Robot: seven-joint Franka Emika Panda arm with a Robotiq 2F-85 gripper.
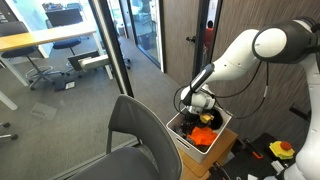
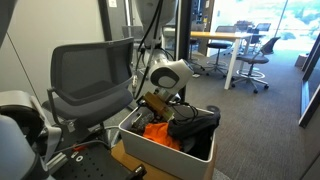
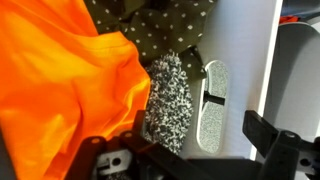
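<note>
My gripper stands open above the white bin [image 3: 238, 62], its two fingers far apart at the lower edge of the wrist view. Bright orange cloth [image 3: 55, 85] fills the left of that view. Dark dotted cloth [image 3: 165, 28] lies across the top, and a grey speckled piece of fabric [image 3: 168, 105] sits between and beyond the fingers. In exterior view 1 the orange cloth [image 1: 203, 135] lies in the bin below the gripper. Exterior view 2 shows the orange cloth [image 2: 160, 132] beside dark cloth [image 2: 195, 122]. The fingertips are hard to make out in both exterior views.
The bin's right wall, with an oval handle [image 3: 212, 108], runs close by the right finger. A grey chair [image 1: 140, 130] stands in front of the bin in exterior view 1. A door [image 1: 180, 40] is behind the arm. Carpet beyond the bin has office chairs and a table on it.
</note>
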